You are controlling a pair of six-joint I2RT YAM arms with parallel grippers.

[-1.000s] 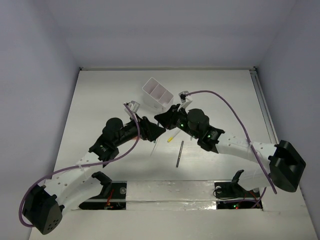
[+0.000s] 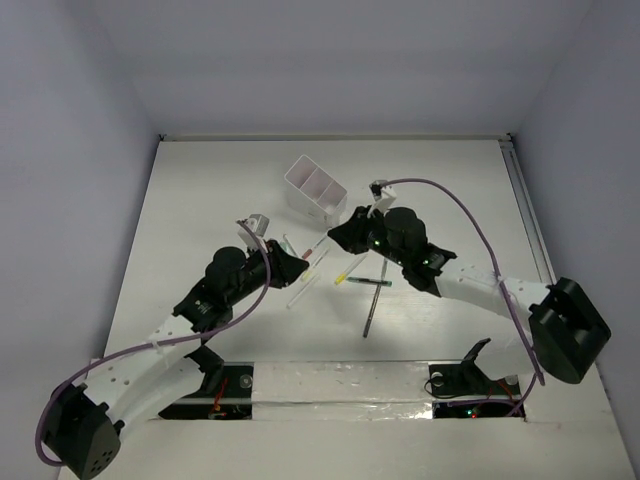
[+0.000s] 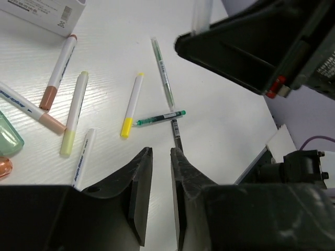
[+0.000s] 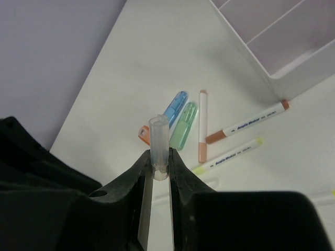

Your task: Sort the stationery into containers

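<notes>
My right gripper [image 2: 338, 234] holds a clear, upright pen-like piece [image 4: 159, 141] between its fingertips. My left gripper is lower left of it; a narrow gap shows between its fingertips, with nothing clearly visible in it. On the table lie brown markers [image 3: 57, 73], pale yellow [image 3: 74, 115], white [image 3: 84, 157] and yellow [image 3: 131, 107] markers, a green pen [image 3: 157, 118] across a dark pen [image 2: 370, 315], and a light green pen [image 3: 162, 70]. Blue [image 4: 175, 107] and green [image 4: 183, 127] highlighters lie further left.
A white compartment container [image 2: 300, 175] stands at the back centre. The table [image 2: 180, 180] is clear at back left and right. Walls border both sides, and the two arms are close together over the middle.
The grippers have moved apart, the left leftward and the right slightly right and down. A short green pen now shows lying across the dark pen, which has shifted slightly.
</notes>
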